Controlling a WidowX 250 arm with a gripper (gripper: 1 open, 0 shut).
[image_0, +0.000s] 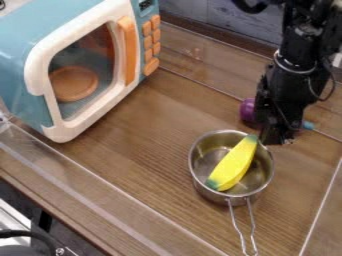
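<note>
A small silver pot (207, 185) with a wire handle pointing toward the front holds a yellow toy banana (234, 160) with green tips. My black gripper (274, 132) is just behind the pot, low over the banana's upper end; whether its fingers are open or shut is unclear. A purple toy eggplant (249, 111) lies behind the gripper, mostly hidden by it.
A blue-and-white toy microwave (36, 70) with orange buttons and an open window stands at the upper left, an orange plate inside. The wooden counter (134, 160) is clear between the microwave and the pot. Dark cables lie at the lower left.
</note>
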